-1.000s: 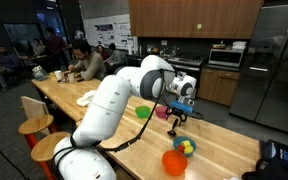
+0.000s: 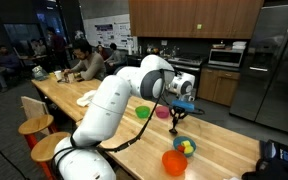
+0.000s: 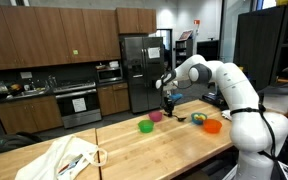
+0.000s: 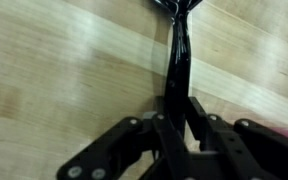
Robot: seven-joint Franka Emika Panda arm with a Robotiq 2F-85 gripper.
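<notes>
My gripper is shut on the handle of a black utensil (image 4: 180,55), which stretches away from the fingertips over the wooden table. Its far end runs out of the top of the wrist view, so I cannot tell its full shape. In exterior view 1 the gripper (image 2: 175,118) hangs low over the table, between the pink bowl (image 2: 162,112) and the blue bowl (image 2: 183,147). Whether the utensil touches the tabletop is unclear.
An orange bowl (image 2: 174,161) stands near the blue bowl, which has something yellow inside. The green bowl (image 2: 143,112) sits beside the pink one. White cloth (image 3: 66,157) lies on the table in exterior view 2. The table's middle (image 3: 134,152) is clear.
The arm shows little movement, at most a slight shift near the gripper, which has just closed on the utensil. The bowls stay in place.
</notes>
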